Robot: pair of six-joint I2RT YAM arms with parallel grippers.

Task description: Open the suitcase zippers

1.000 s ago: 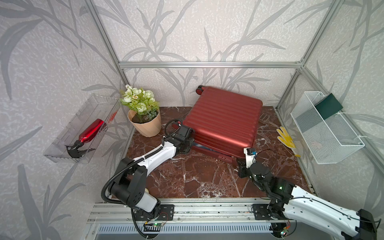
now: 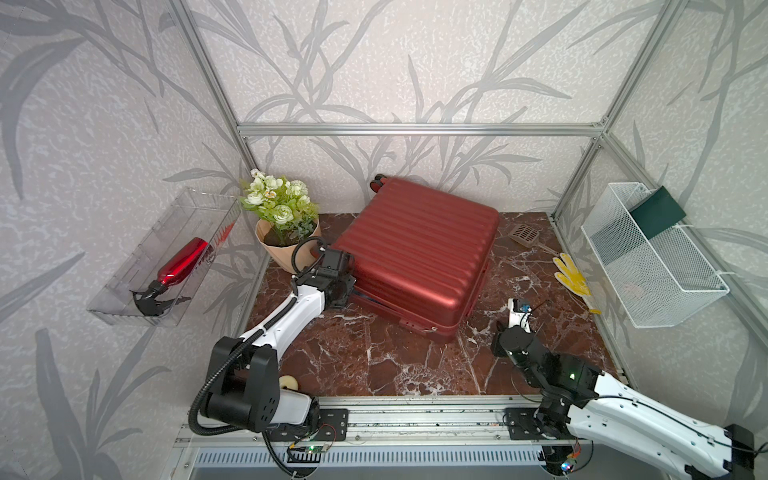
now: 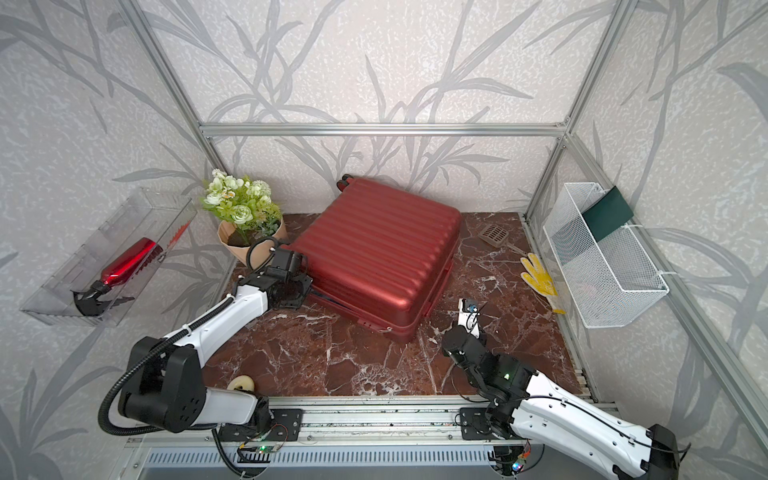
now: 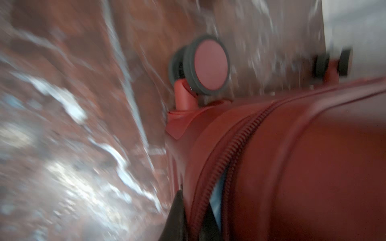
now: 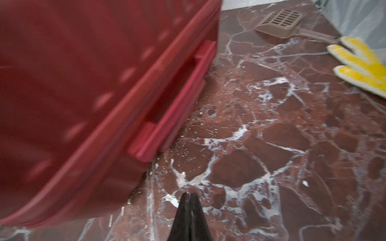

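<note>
A red ribbed suitcase lies flat on the marble table. My left gripper grips at its zipper on the front left corner, shut on the suitcase's zipper area; whether it holds a pull is hidden. A light-blue inside shows through a gap between the zipper rows in the left wrist view, near two wheels. My right gripper is shut with nothing between its fingertips, low over bare table beside the suitcase's front right.
A flower pot stands close at the suitcase's left. A yellow glove and slotted scoop lie on the right. A wire basket and clear bin hang on the side walls. Front table is mostly clear.
My left gripper and the suitcase have shifted leftward toward the flower pot. My right gripper has moved away from the suitcase's corner, to the right.
</note>
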